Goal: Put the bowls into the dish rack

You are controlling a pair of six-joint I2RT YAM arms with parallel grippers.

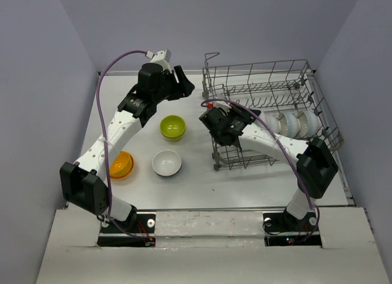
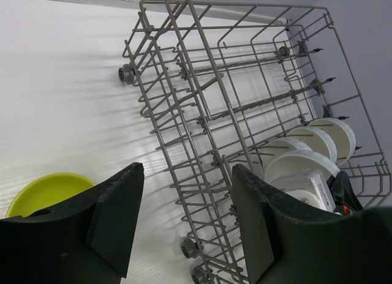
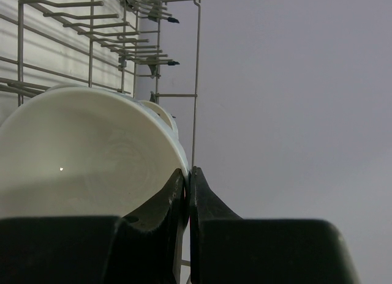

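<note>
My right gripper is shut on the rim of a white bowl (image 3: 86, 152), which stands on its side within the dish rack (image 1: 245, 166). In the left wrist view this held bowl (image 2: 299, 164) leans beside several other white bowls (image 2: 340, 137) lined up on edge. Above the table's far left part, beside the rack, my left gripper hangs open and empty. Green bowls (image 1: 173, 126), a white bowl (image 1: 166, 163) on a darker one, and orange bowls (image 1: 120, 164) rest on the table left of the rack.
The wire rack's tall side (image 2: 208, 112) rises close to my left fingers. Grey walls (image 1: 37, 112) enclose the table at the sides and back. Bare table (image 1: 184, 192) shows in front of the rack, and the rack's rear rows (image 1: 263, 79) are empty.
</note>
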